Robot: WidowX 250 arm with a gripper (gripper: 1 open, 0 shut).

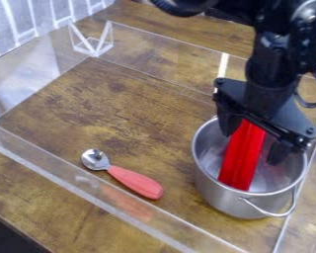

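A steel pot (261, 201) stands on the wooden table at the right, with a long red block (239, 161) leaning inside it. My black gripper (264, 130) is down at the pot's mouth, open, its fingers around the upper part of the red block; whether they touch it cannot be told. A spoon with a pink handle (133, 182) lies on the table to the left of the pot.
Clear acrylic edges (20, 146) border the work area. A small clear acrylic V-shaped piece (91, 42) sits at the back left. The middle and left of the table (102, 114) are bare wood except for the spoon and the V-shaped piece.
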